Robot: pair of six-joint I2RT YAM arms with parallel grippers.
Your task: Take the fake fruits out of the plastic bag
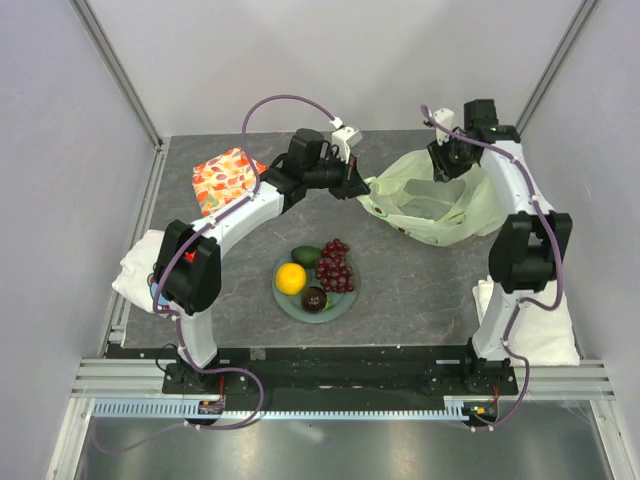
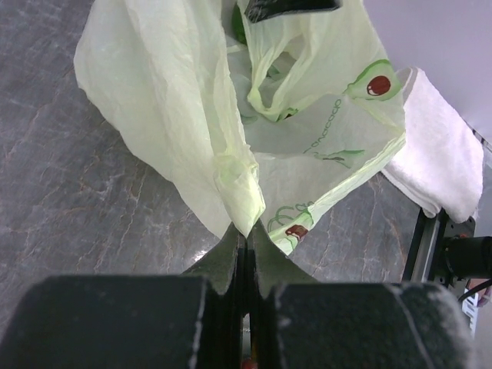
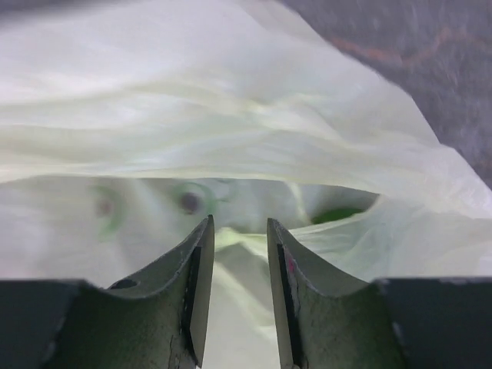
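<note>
The pale green plastic bag (image 1: 432, 225) lies at the back right with its mouth gaping. My left gripper (image 1: 363, 188) is shut on the bag's left edge, and in the left wrist view the gathered film (image 2: 238, 188) runs into its fingertips. My right gripper (image 1: 441, 172) hangs at the bag's mouth. In the right wrist view its fingers (image 3: 201, 269) stand a little apart, with bag film showing in the gap; whether they pinch anything cannot be told. Something dark green (image 3: 344, 215) shows among the folds. A plate (image 1: 282, 305) bears an orange (image 1: 291, 279), grapes (image 1: 336, 268), an avocado (image 1: 306, 256) and a dark round fruit (image 1: 314, 299).
An orange patterned cloth (image 1: 222, 180) lies at the back left. White cloths rest at the left edge (image 1: 138, 272) and the right front (image 1: 530, 325). The table between plate and bag is bare.
</note>
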